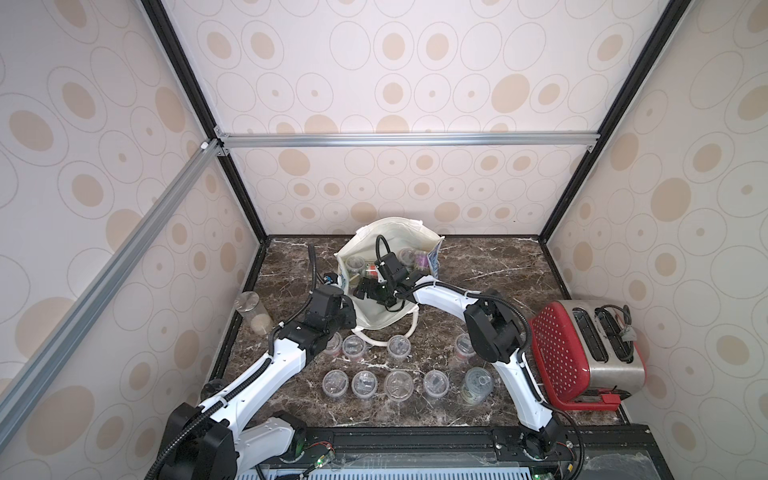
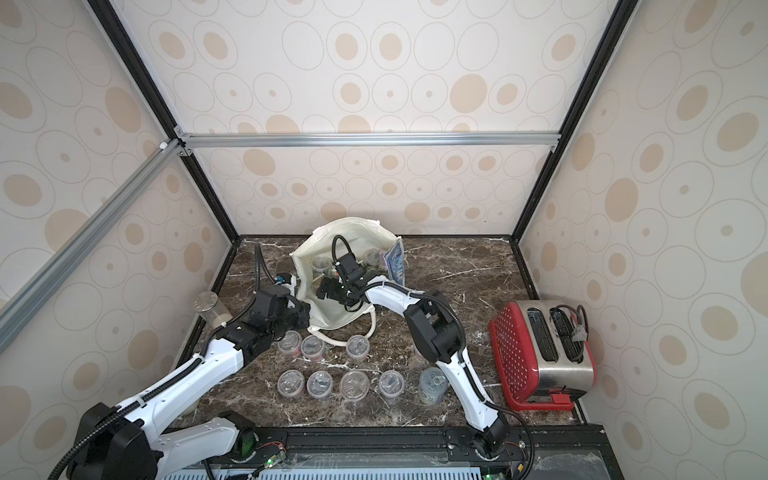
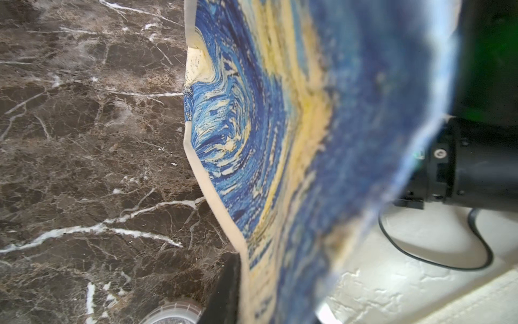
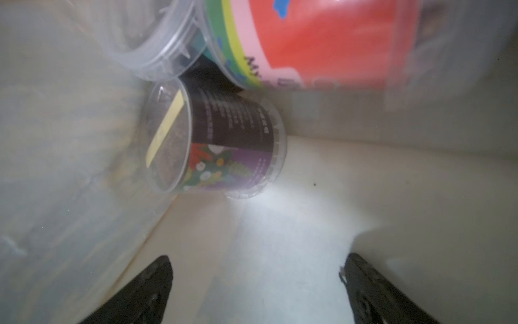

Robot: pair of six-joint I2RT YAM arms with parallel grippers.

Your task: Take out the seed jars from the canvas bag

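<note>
The canvas bag (image 1: 424, 228) stands open at the back middle. My left gripper (image 1: 345, 312) is shut on its left side; the painted fabric (image 3: 226, 135) fills the left wrist view. My right gripper is inside the bag, fingers apart and empty, pointing at the bag's pale floor. Beyond the fingers a seed jar with dark floral label (image 4: 226, 140) lies on its side, under a clear jar (image 4: 156, 27) and a red-labelled jar (image 4: 318, 37). Several seed jars (image 1: 398, 385) stand in rows on the counter in front of the bag.
A red toaster (image 1: 584, 352) stands at the right. A taller jar (image 1: 254, 312) stands at the far left. The counter is clear at the back right and back left, beside the bag. The bag's handle (image 1: 388, 340) lies near the front jars.
</note>
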